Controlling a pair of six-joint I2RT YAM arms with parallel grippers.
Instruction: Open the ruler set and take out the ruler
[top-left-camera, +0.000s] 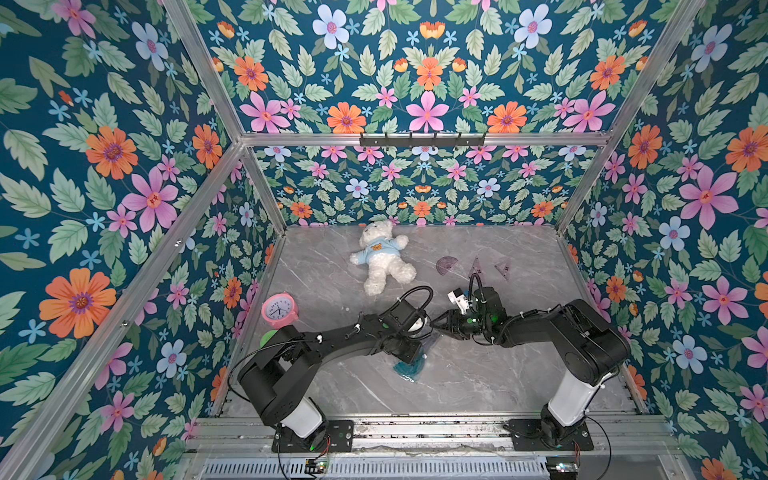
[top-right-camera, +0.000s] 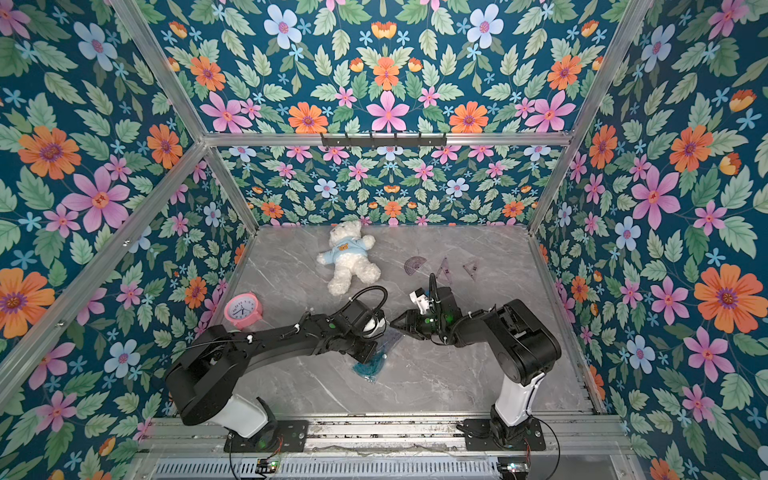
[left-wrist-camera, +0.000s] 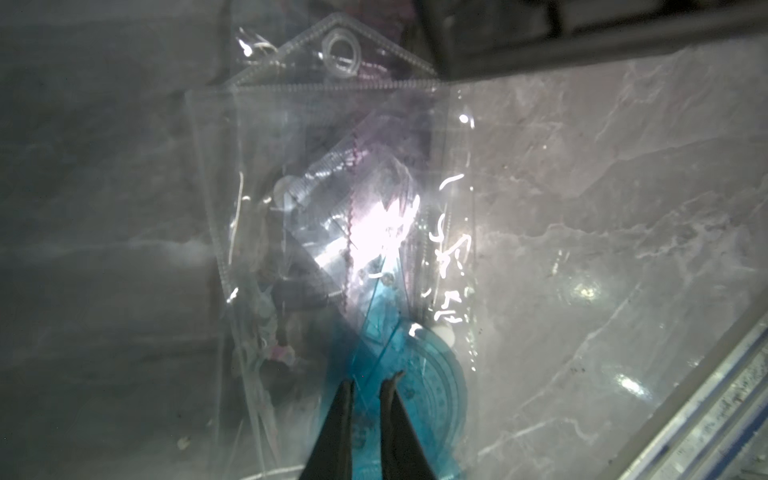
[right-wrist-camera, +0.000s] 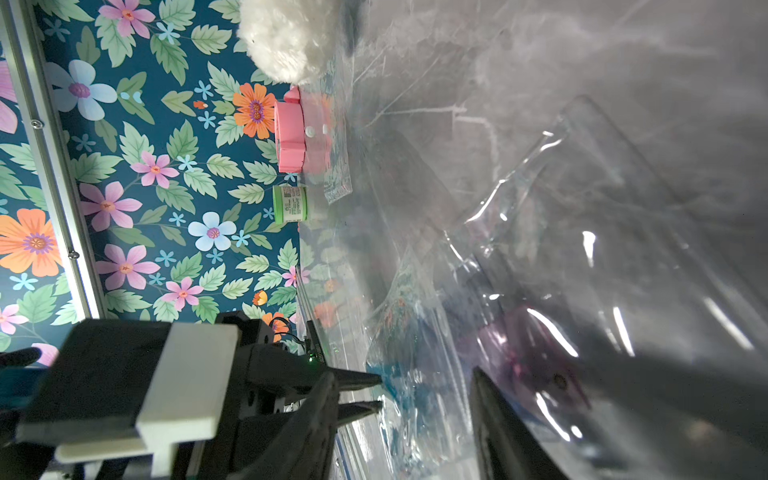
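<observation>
The ruler set is a clear plastic bag (left-wrist-camera: 336, 120) with blue pieces, including a round protractor (left-wrist-camera: 432, 384), near its lower end in the left wrist view. From above, its blue end (top-left-camera: 409, 366) lies below the two grippers. My left gripper is closed to a narrow gap over the blue part, its tips at the film. In the right wrist view the left gripper's fingertips (right-wrist-camera: 364, 380) meet the creased film. My right gripper stands open at the bag's other side, with film (right-wrist-camera: 416, 320) behind its gap. A purplish piece (right-wrist-camera: 528, 344) shows through the plastic.
Purple ruler pieces, a protractor (top-left-camera: 446, 265) and two triangles (top-left-camera: 502, 270), lie at the back right. A white teddy bear (top-left-camera: 384, 256) lies at the back, a pink clock (top-left-camera: 279, 309) at the left. The front right of the table is bare.
</observation>
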